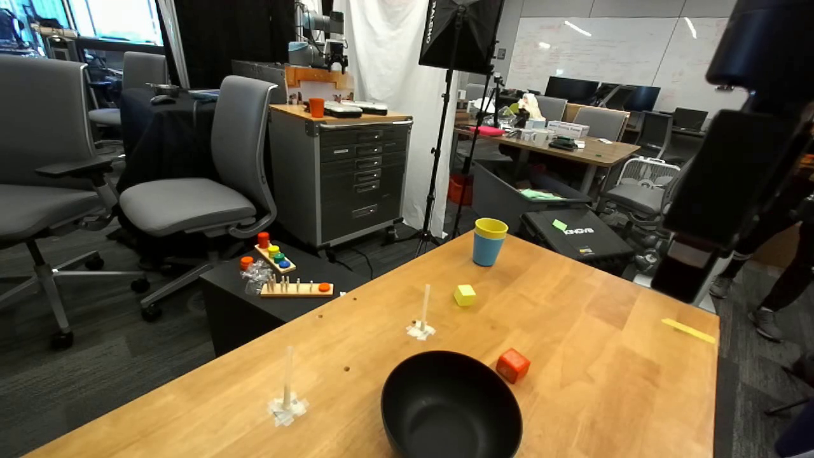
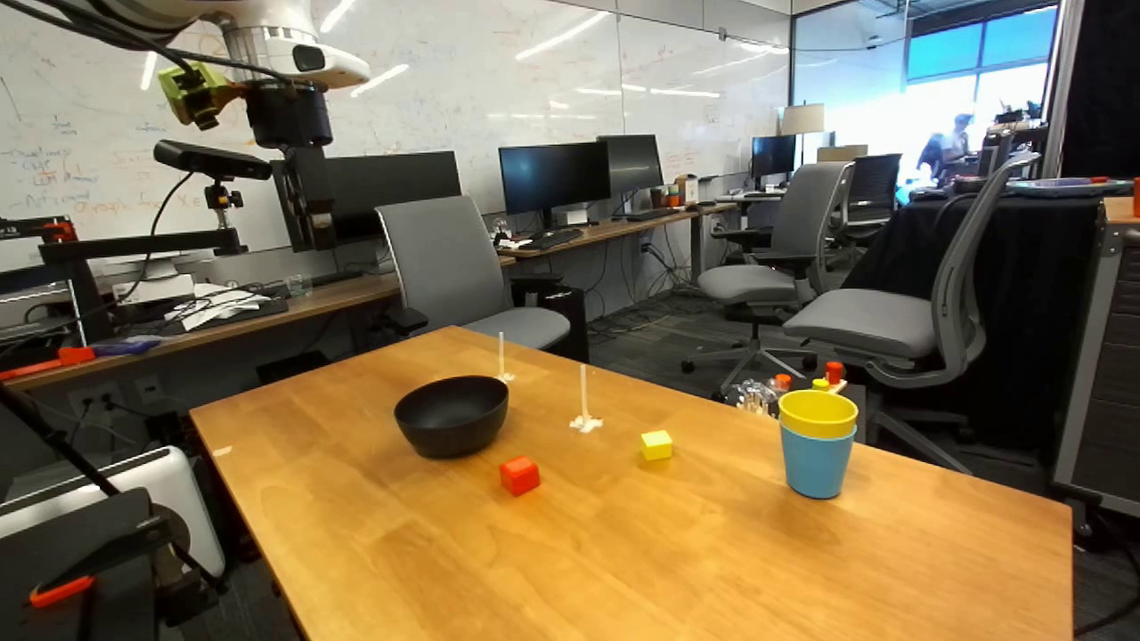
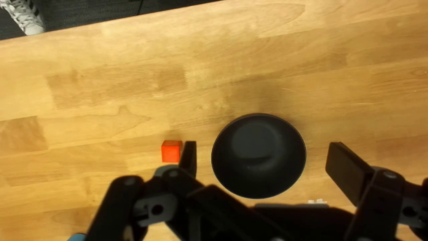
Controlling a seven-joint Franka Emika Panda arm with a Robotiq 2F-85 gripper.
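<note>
My gripper is open high above the table, its two black fingers [image 3: 348,172] wide apart with nothing between them. Below, a black bowl [image 3: 258,154] shows in the gap between the fingers; it looks empty. A red block [image 3: 171,152] rests on the wood beside the bowl, close to the left finger in the wrist view. Farther along the table lies a yellow block [image 2: 656,445]. A blue cup with a yellow cup nested in its top [image 2: 818,454] stands toward the far end. In exterior view 1 the gripper [image 1: 690,221] is partly cut off at the right.
Two thin upright pegs [image 1: 425,309] are taped to the table near one long edge. A strip of yellow tape [image 1: 688,331] marks the opposite side. Much of the wooden tabletop [image 2: 663,545] is bare. A low black stand with toys [image 1: 252,305] is off the table.
</note>
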